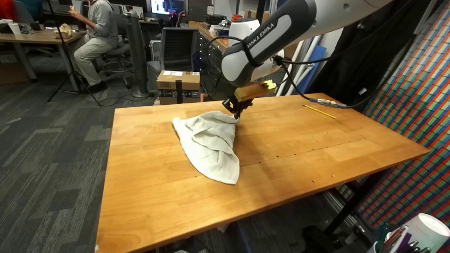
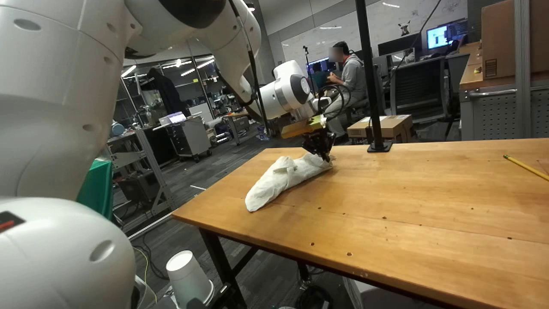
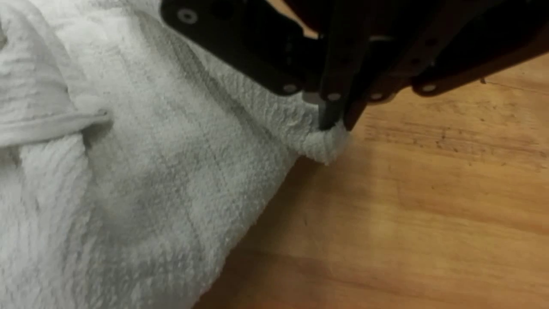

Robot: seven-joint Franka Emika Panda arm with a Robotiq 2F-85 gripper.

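A white towel [image 1: 213,145] lies folded and rumpled on the wooden table, one loose flap [image 3: 46,118] showing on its top. At its far right corner my gripper [image 1: 237,116] points down, low over the tabletop. In the wrist view the gripper is shut with the towel's corner [image 3: 327,144] pinched at its fingertips. From the other side, the towel [image 2: 288,175] looks like a long low heap, with the gripper [image 2: 327,159] at its far end.
A yellow pencil [image 1: 319,111] lies toward the table's back right. Bare wood [image 1: 295,147] stretches right of the towel. A black post [image 2: 379,146] stands at the table's edge behind the gripper.
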